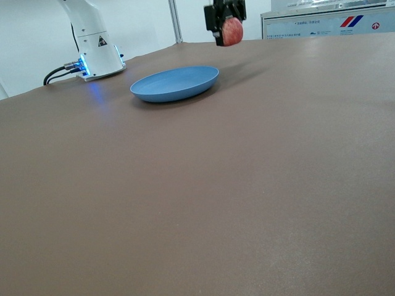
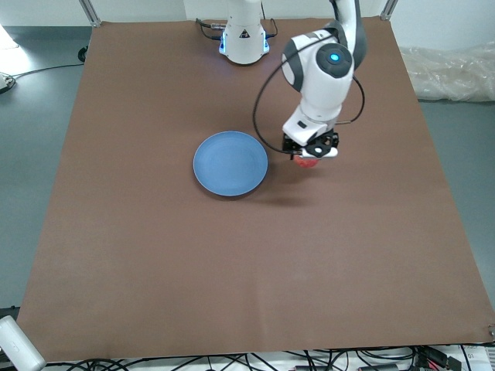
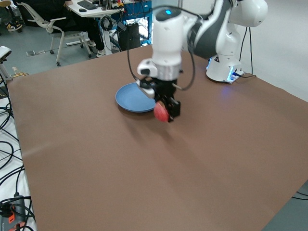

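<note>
A red apple (image 1: pixel 232 32) hangs in my black gripper (image 1: pixel 220 24), held above the table to the right of a round blue plate (image 2: pixel 230 163), as the left view shows. In the top view it is higher than the plate (image 1: pixel 174 83). In the right view the apple (image 3: pixel 161 111) is in front of the plate (image 3: pixel 129 98), partly overlapping it, with the gripper (image 3: pixel 168 108) shut on it. The plate is empty.
The brown tabletop (image 2: pixel 255 270) is otherwise clear. The white arm base (image 2: pixel 244 39) stands at the back. Cables and equipment (image 3: pixel 14 211) lie beyond the table's edge.
</note>
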